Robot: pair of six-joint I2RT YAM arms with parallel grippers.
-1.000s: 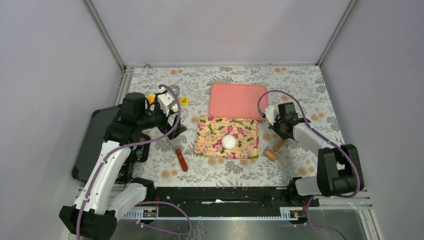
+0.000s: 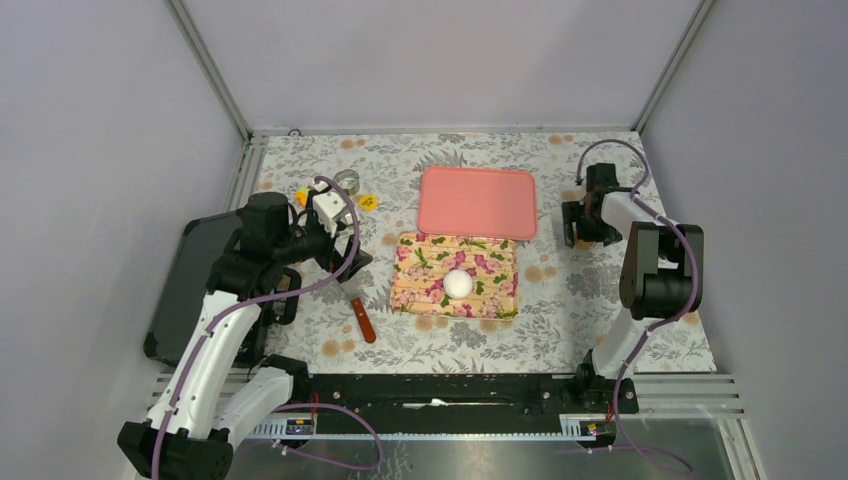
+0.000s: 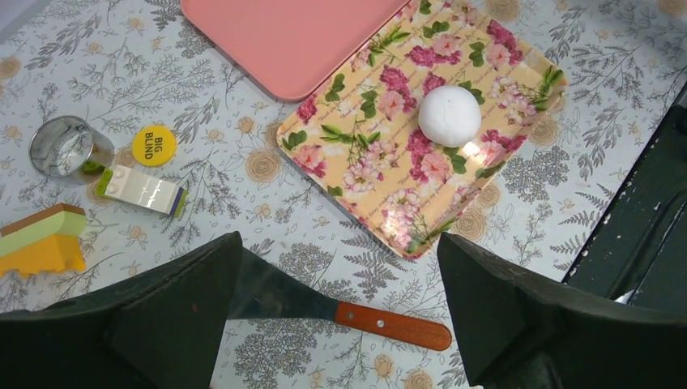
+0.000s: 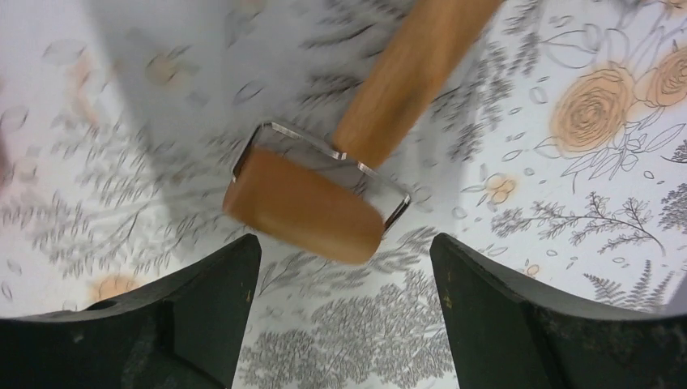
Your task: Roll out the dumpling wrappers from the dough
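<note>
A white dough ball [image 3: 450,117] sits on the floral tray [image 2: 427,304]. In the right wrist view, the wooden roller [image 4: 304,207], with its wire frame and wooden handle [image 4: 413,81], shows just beyond the fingertips of my right gripper. Those fingers stand apart and nothing shows between them; motion blurs the view. From above, the right gripper and arm hide most of the roller. My left gripper hangs open and empty over the scraper [image 3: 393,325], left of the floral tray.
A pink tray [image 2: 477,203] lies behind the floral one. At the back left are a glass [image 3: 69,149], a yellow disc [image 3: 154,146] and small blocks [image 3: 146,191]. Bare table lies in front of the right arm.
My right gripper has moved back and to the right, away from the floral tray. The roller has left its spot beside that tray. The left arm and dough ball are nearly unchanged.
</note>
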